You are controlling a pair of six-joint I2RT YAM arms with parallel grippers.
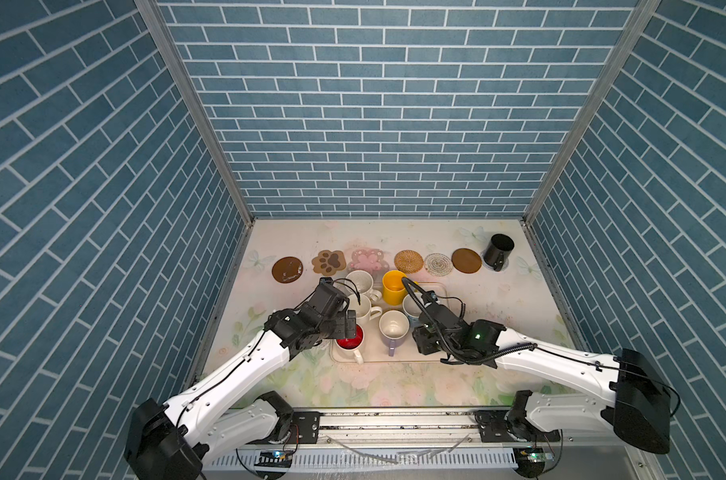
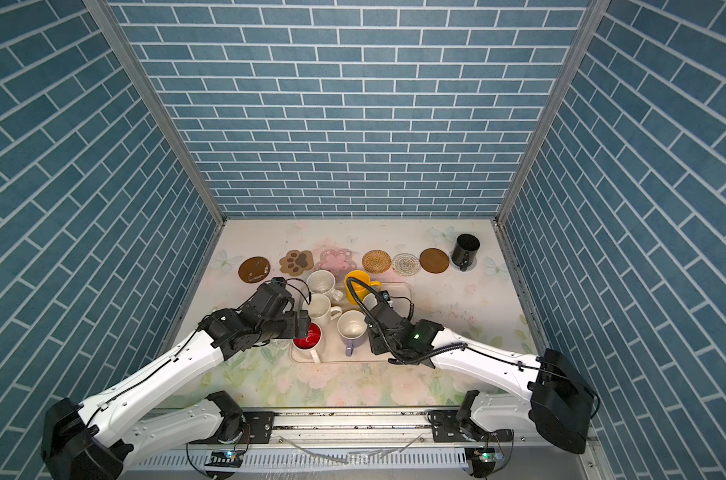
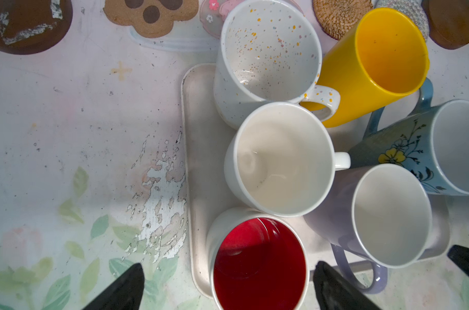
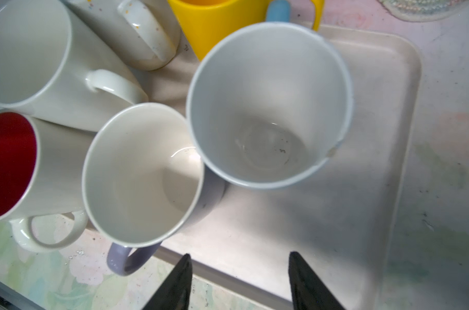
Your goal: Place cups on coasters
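Observation:
A tray (image 4: 358,217) holds several mugs: red-lined white (image 3: 260,263), lavender (image 3: 368,217), plain white (image 3: 281,160), speckled white (image 3: 268,46), yellow (image 3: 348,103) and blue floral (image 3: 456,144). Six coasters lie in a row behind, including a brown one (image 1: 287,270) and a pink one (image 1: 368,259). My left gripper is open above the tray's left side, over the red-lined mug, nothing held. My right gripper hangs over the tray's front right, near the lavender and blue mugs, part open with nothing between its fingers.
A black mug (image 1: 499,250) stands at the back right beside the coasters. The table is clear left and right of the tray. Tiled walls enclose the back and both sides.

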